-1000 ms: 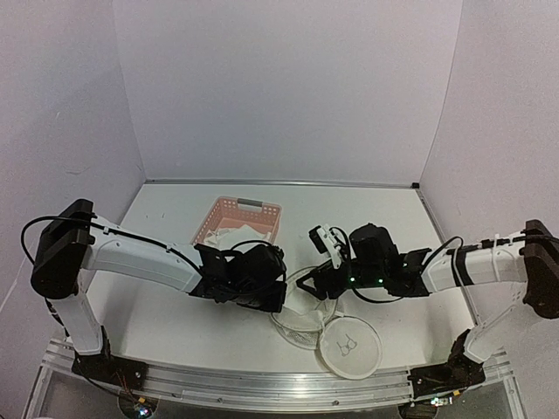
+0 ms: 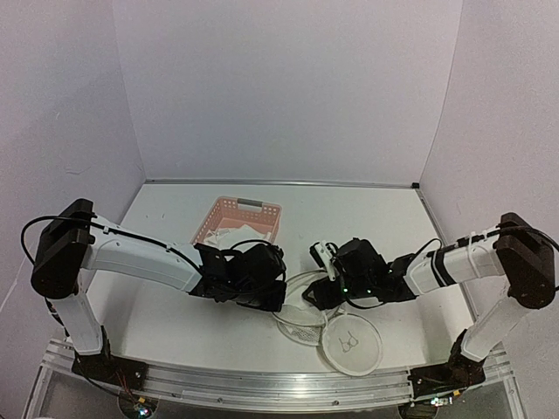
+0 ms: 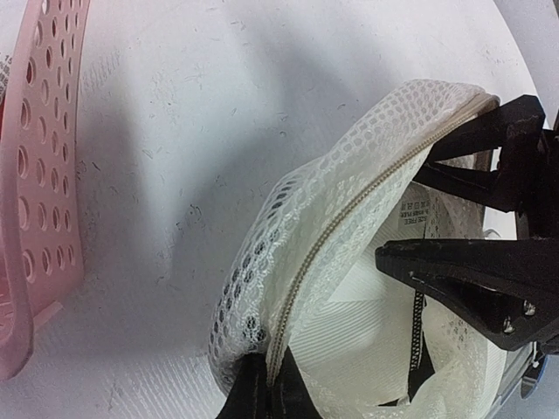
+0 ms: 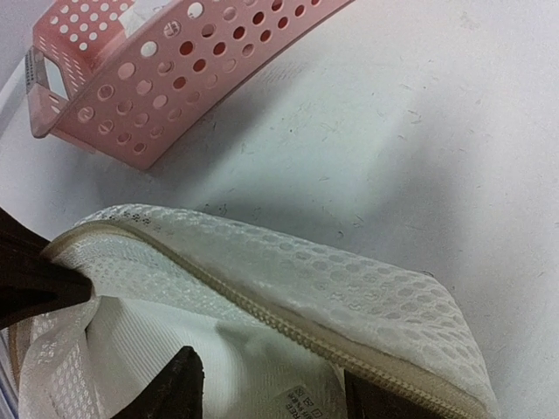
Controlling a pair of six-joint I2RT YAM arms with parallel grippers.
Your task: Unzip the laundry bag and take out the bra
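The white mesh laundry bag (image 2: 301, 333) stands unzipped, its round lid (image 2: 351, 345) with a bra drawing folded out to the front right. My left gripper is shut on the beige zipper rim (image 3: 336, 223) at the bag's left side. Inside the mouth of the bag, my right gripper is open, with the back rim crossing over one of its fingers (image 4: 367, 397). A printed label (image 4: 301, 403) shows between them. Low in the bag is a black strip (image 3: 417, 340); I cannot tell whether it belongs to a bra.
Behind the left gripper sits a pink perforated basket (image 2: 229, 212) with white cloth (image 2: 229, 236) in it. Bare table (image 2: 384, 209) lies behind the bag and to its right. The metal rail (image 2: 262, 375) runs along the front edge.
My right gripper has shifted down and slightly right at the bag's opening. The rim and lid have moved a little with it. The left arm holds still.
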